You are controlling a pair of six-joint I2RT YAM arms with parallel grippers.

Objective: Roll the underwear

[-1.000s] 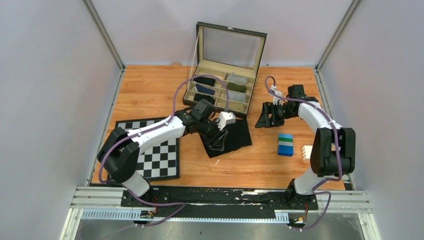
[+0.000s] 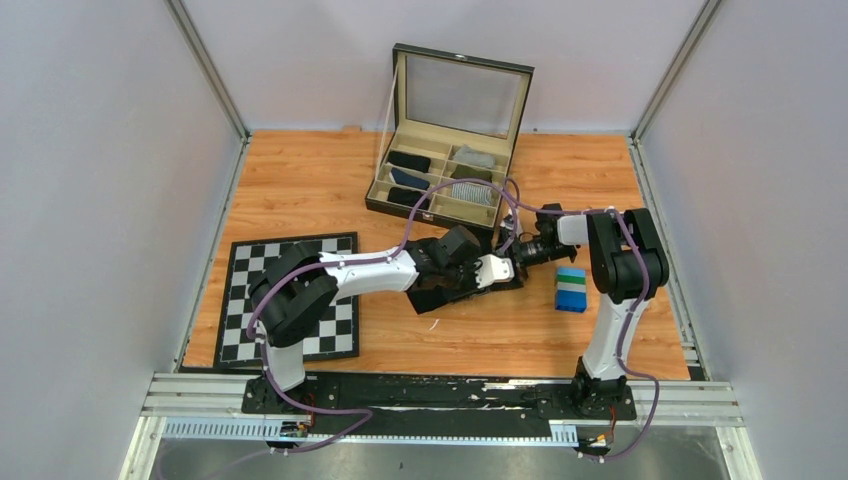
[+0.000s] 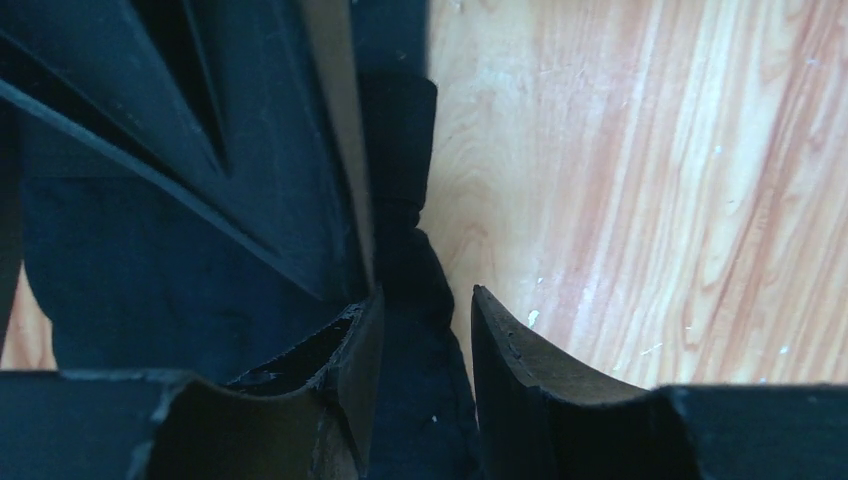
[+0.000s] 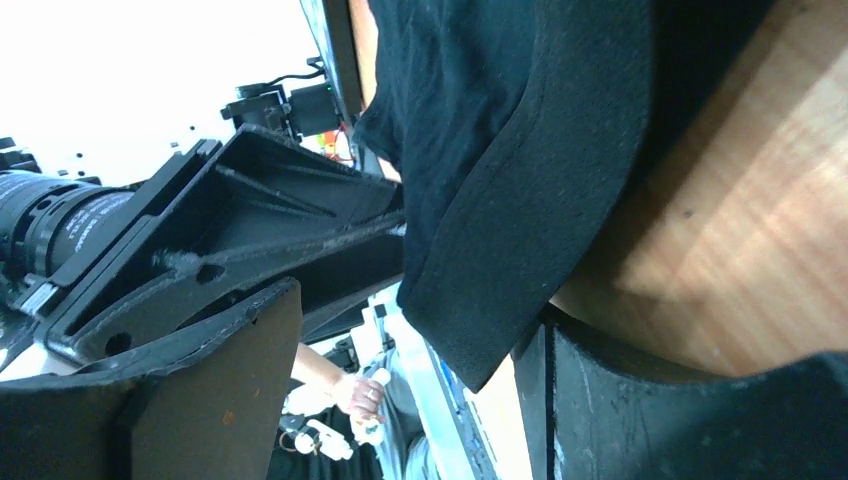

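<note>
Black underwear (image 2: 425, 298) lies spread on the wood in front of the organiser, largely hidden under both arms. My left gripper (image 2: 478, 282) is over its right part; in the left wrist view its fingers (image 3: 340, 350) stand apart at the cloth's edge, above the fabric. My right gripper (image 2: 510, 255) has come in at the cloth's right side. In the right wrist view it is open, with a band of the black cloth (image 4: 520, 180) rising between its fingers and a black gripper part beside it.
An open organiser (image 2: 382, 203) with rolled items stands behind. A checkerboard (image 2: 236, 300) lies left, blue stacked blocks (image 2: 570, 298) right. The table is clear at the front middle and back left.
Both arms have moved inward over the underwear: my left gripper rightward, my right gripper leftward and down to the cloth's right side, so that the two now nearly meet.
</note>
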